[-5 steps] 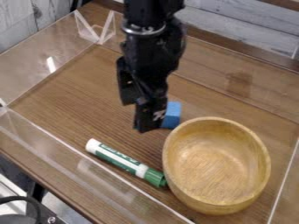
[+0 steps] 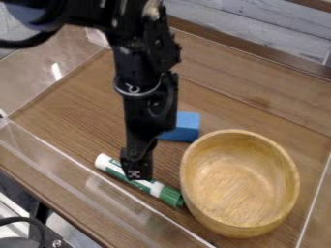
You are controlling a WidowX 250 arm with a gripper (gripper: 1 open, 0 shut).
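My black gripper points down over a white and green marker-like tube lying near the front left of the wooden tray, its fingertips low at the tube's left half. It is open, though the dark fingers partly overlap the tube in this view. Right of the tube stands a round wooden bowl, empty.
A blue block lies behind the gripper, above the bowl. Clear low walls edge the tray. The wooden floor to the left and at the back is free.
The gripper has moved down and toward the front, away from beside the blue block to the tube, which has stayed in place.
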